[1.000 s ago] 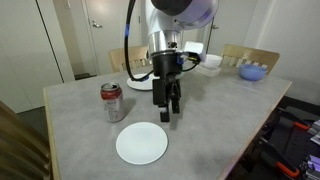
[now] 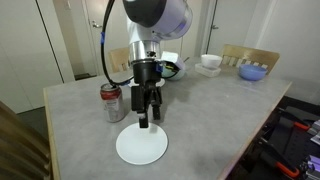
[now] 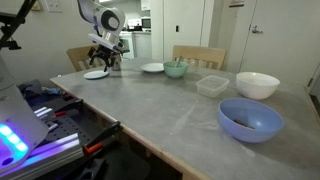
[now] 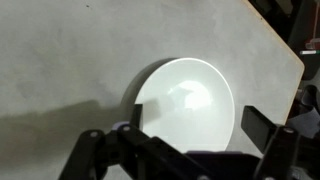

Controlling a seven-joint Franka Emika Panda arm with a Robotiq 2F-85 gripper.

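Observation:
A round white plate (image 2: 142, 146) lies flat and empty on the grey table, nearest the camera in exterior view 1. My gripper (image 2: 149, 118) points down just above the plate's far edge. In the wrist view its dark fingers (image 4: 84, 156) are spread wide, with only the plate (image 4: 188, 103) showing below the gap. No contact between fingers and plate is visible. Exterior view 2 has the arm (image 3: 108, 22) small in the far left corner, over the same plate (image 3: 96, 74).
A reddish can (image 2: 112, 100) stands left of the gripper. Farther along the table are another white plate (image 3: 151, 68), a green bowl (image 3: 176, 70), a clear container (image 3: 212, 87), a white bowl (image 3: 257, 86) and a blue bowl (image 3: 250, 120). Much of the tabletop between is bare.
My gripper has shifted leftward in exterior view 1, from right of the near plate to over its far edge. The plate and can have stayed put.

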